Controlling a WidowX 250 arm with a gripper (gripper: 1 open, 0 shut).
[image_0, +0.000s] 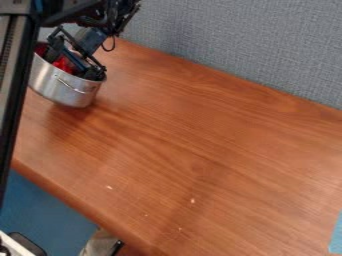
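A steel pot (60, 88) stands at the left end of the wooden table, partly behind a black upright bar. Something red (64, 65) shows inside it. My black gripper (83, 72) reaches down into the pot's mouth from above; its fingers look apart, and whether anything lies between them is hard to tell.
The wooden table (214, 160) is clear to the right of the pot. A grey fabric panel (241, 45) runs along the back. The table's front edge crosses the lower left, with blue floor beyond.
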